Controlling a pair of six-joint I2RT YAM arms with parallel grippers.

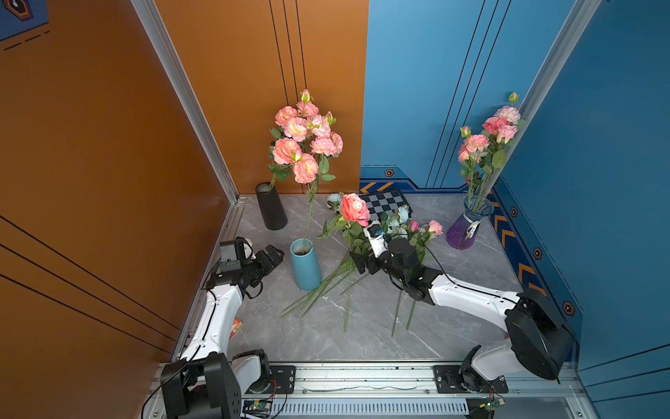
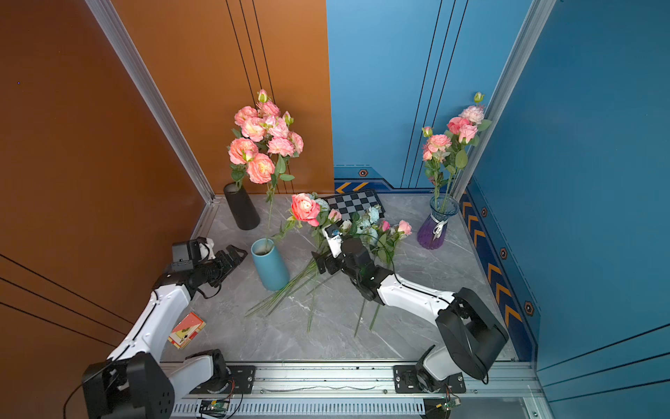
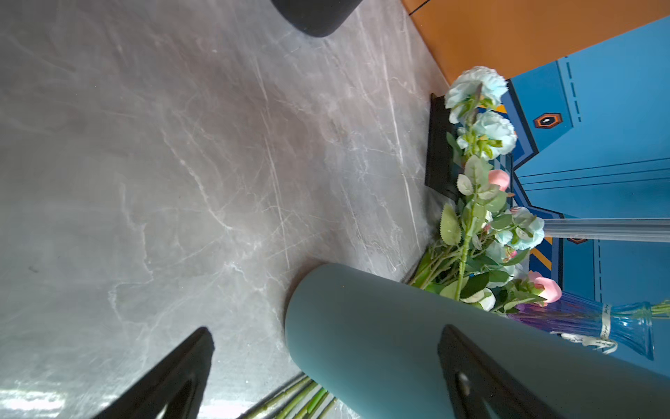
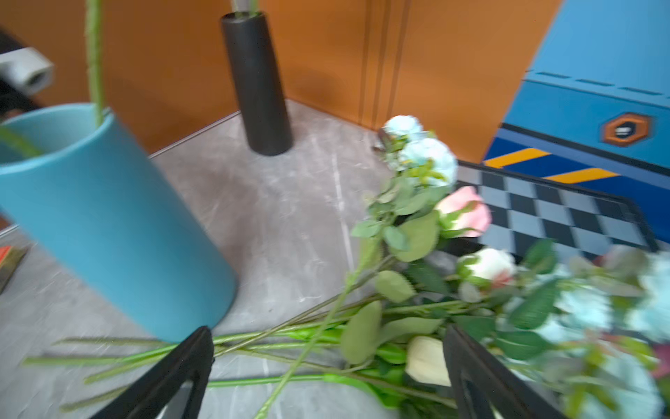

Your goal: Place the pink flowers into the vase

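The teal vase (image 1: 305,269) stands upright at centre-left with flower stems in it. My left gripper (image 1: 268,259) is open just left of it; the left wrist view shows the vase's side by its fingers, nothing held. My right gripper (image 1: 364,259) is open over the pile of lying flowers, right of the vase. Pink blooms (image 4: 464,213) lie in that pile among pale blue and white ones and leaves, with stems (image 4: 139,359) reaching toward the vase's base. A large pink rose (image 1: 354,209) shows above the pile.
A black vase (image 1: 271,209) with pink flowers stands at back left, a purple vase (image 1: 460,230) with flowers at right. A checkerboard (image 2: 352,201) lies behind the pile, and a red-yellow box (image 2: 187,329) at front left.
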